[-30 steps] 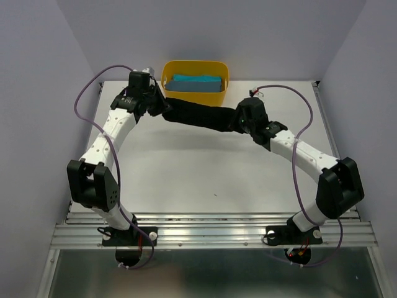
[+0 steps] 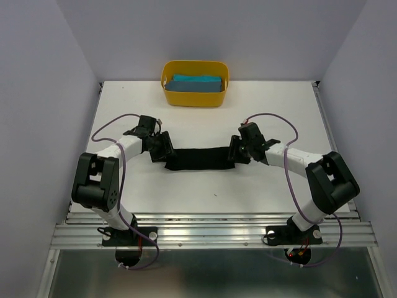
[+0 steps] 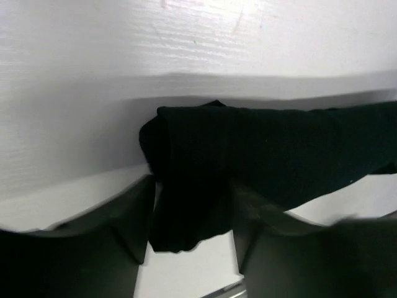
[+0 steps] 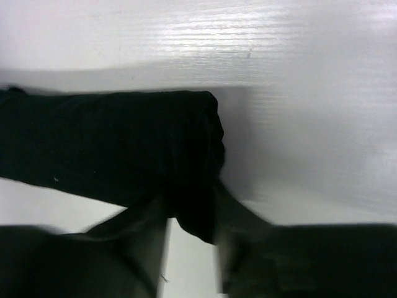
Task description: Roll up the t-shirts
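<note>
A black T-shirt, folded into a narrow strip point(image 2: 200, 159), lies crosswise in the middle of the white table. My left gripper point(image 2: 166, 159) is at its left end and my right gripper point(image 2: 234, 161) at its right end. In the left wrist view, the fingers point(image 3: 144, 208) stand apart on either side of the dark cloth point(image 3: 205, 143), a gap showing by one of them. Less widely parted are the right fingers point(image 4: 231, 214), with the end of the strip point(image 4: 124, 136) between them. Blur hides where the fingertips meet the cloth.
At the back of the table is a yellow basket point(image 2: 196, 99) holding folded blue and teal cloth point(image 2: 193, 86). White tabletop point(image 2: 205, 194) lies bare in front of the strip and between it and the basket.
Both grippers have come down and toward the front edge with the black strip between them. It hung slanted near the basket before; now it lies level on the table. The fingers look more parted.
</note>
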